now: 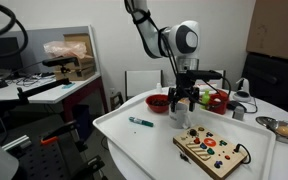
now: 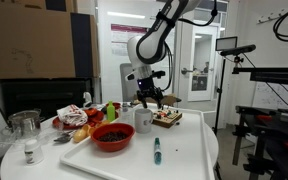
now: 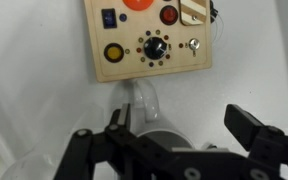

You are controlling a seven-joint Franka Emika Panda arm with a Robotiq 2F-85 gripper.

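My gripper [image 1: 182, 98] is low over the table, its fingers apart, close above a white cup [image 1: 176, 119]. From the wrist, the round mouth of the cup [image 3: 162, 138] shows partly between the open fingers, with a pale, translucent shape lying just beyond it. Exterior view 2 shows the cup [image 2: 143, 122] upright on the white tabletop, with the gripper [image 2: 154, 98] above and slightly to its right. Whether a finger touches the cup is unclear. Nothing appears gripped.
A wooden board with knobs [image 1: 209, 150] lies beside the cup. Behind the cup is a red bowl [image 2: 111, 137]. A teal marker [image 1: 141, 121] rests on clear table. Food items and a metal pot [image 2: 24, 124] stand on the bowl's far side.
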